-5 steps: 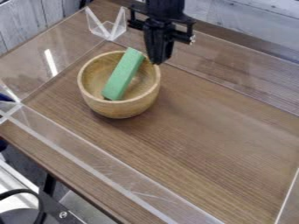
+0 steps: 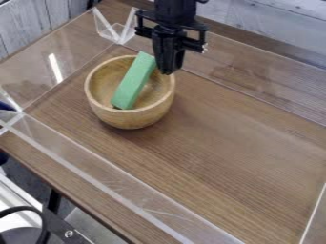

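Observation:
A tan bowl (image 2: 137,116) sits on the wooden table, left of centre, with a long green block (image 2: 132,84) lying in it, leaning on the rim. Just above and behind the bowl, the black gripper (image 2: 169,59) points down with its fingers close together, shut, with nothing visible between them.
The bare wooden table (image 2: 230,152) is clear to the right and front. Clear plastic edging runs along the left side. A black cable or fixture (image 2: 26,224) shows at the lower left corner.
The gripper has shifted slightly down from a second ago. The bowl and green block look unchanged.

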